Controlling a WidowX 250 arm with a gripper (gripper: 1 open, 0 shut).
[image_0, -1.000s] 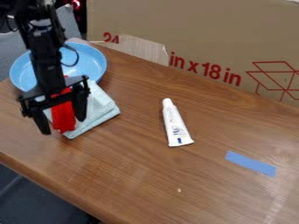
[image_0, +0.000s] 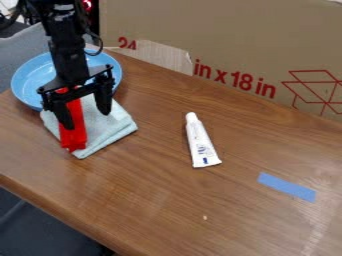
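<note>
My black gripper (image_0: 75, 101) hangs at the left over a folded pale cloth (image_0: 110, 128), its fingers open around the upper part of a red object (image_0: 71, 134) that lies on or against the cloth. Whether the fingers touch it I cannot tell. Behind the gripper is a light blue plate (image_0: 30, 82), partly hidden by the arm.
A white tube (image_0: 201, 141) lies mid-table. A strip of blue tape (image_0: 286, 187) is at the right. A cardboard box (image_0: 229, 40) stands along the back. The wooden table (image_0: 187, 205) is clear at the front; its edge runs along the lower left.
My gripper has risen a little and shifted slightly right since a second ago. The red object and cloth look nearly unmoved.
</note>
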